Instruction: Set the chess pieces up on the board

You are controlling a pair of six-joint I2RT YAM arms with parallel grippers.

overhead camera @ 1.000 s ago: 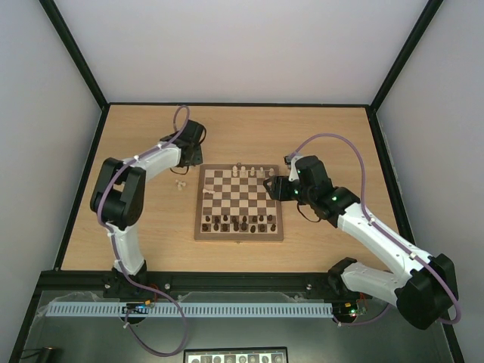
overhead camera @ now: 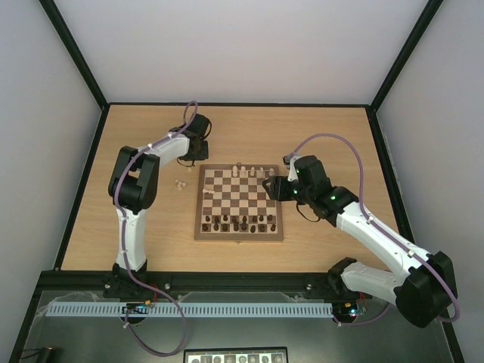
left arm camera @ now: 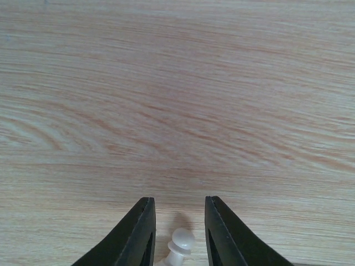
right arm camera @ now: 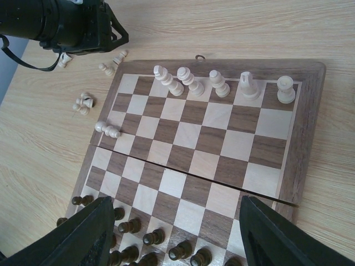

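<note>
The chessboard (right arm camera: 183, 155) has dark pieces (right arm camera: 153, 237) standing along its near rows. On its far row stand several white pieces (right arm camera: 250, 86), and one white piece (right arm camera: 107, 129) lies on its side by the left edge. My left gripper is part open, low over the table left of the board's far corner. A white piece (left arm camera: 182, 239) lies between and below its fingers, not gripped. More white pieces lie loose on the table, among them a small cluster (right arm camera: 84, 103). Over the board's right side hangs my right gripper, open and empty.
Bare wooden table (overhead camera: 325, 136) stretches behind and to the right of the board. The left arm reaches in along the table's left side. A dark-framed tray (overhead camera: 236, 355) with pieces sits at the bottom edge.
The left arm has swung right, its gripper now slightly closer to the far side. The right arm and the board pieces look unmoved.
</note>
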